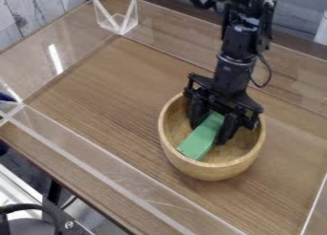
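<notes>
My black gripper (pixel 220 115) reaches down from the top into a round wooden bowl (pixel 215 165) at the centre right. A green object (pixel 201 140) lies inside the bowl, slanting up under the gripper, whose fingers are around its upper end. The fingers are dark and overlap, but they appear shut on the green object.
A small clear plastic V-shaped piece (pixel 118 16) stands at the back left. The wooden table (pixel 90 96) is clear across the left and middle. Dark cables and part of a device are at the bottom left corner.
</notes>
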